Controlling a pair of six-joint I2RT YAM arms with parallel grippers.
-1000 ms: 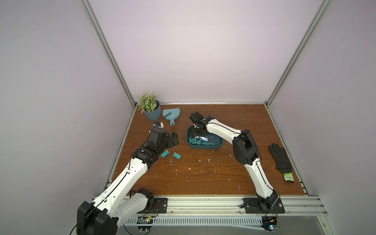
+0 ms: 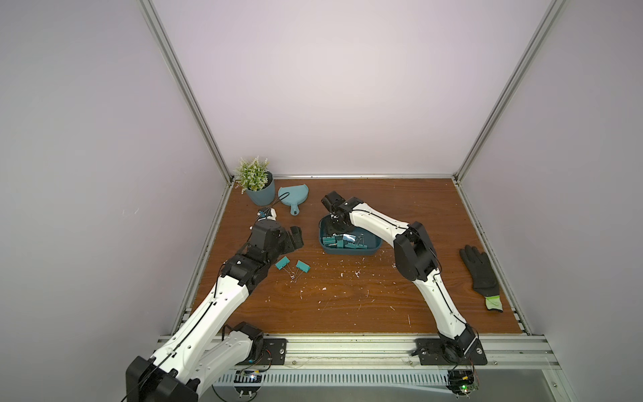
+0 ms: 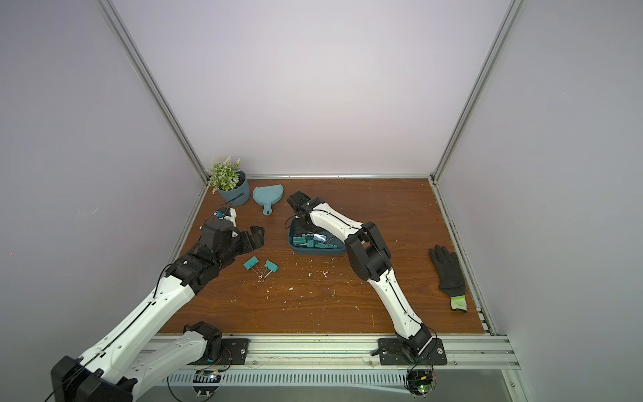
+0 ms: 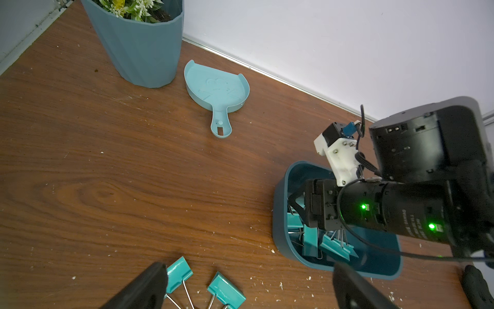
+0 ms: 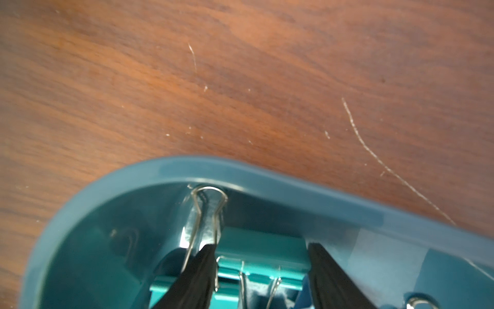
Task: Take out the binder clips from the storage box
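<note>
The blue-grey storage box (image 2: 351, 251) stands mid-table with several teal binder clips (image 4: 310, 241) in it. My right gripper reaches down into its left part. In the right wrist view, one teal clip (image 5: 262, 247) lies between the fingers, which stand close against its two ends. Whether they press on it cannot be made out. My left gripper is open and empty, left of the box. Two clips lie on the table below it, a left one (image 2: 282, 263) and a right one (image 2: 302, 266).
At the back left are a potted plant (image 2: 261, 193) and a light-blue dustpan (image 2: 293, 195). A dark glove (image 2: 480, 271) lies at the right edge. Small scraps dot the table in front of the box. The table between box and glove is largely clear, apart from the right arm crossing it.
The right arm has shifted slightly left over the box. My left arm has also moved a little to the left. The clips on the table have stayed put.
</note>
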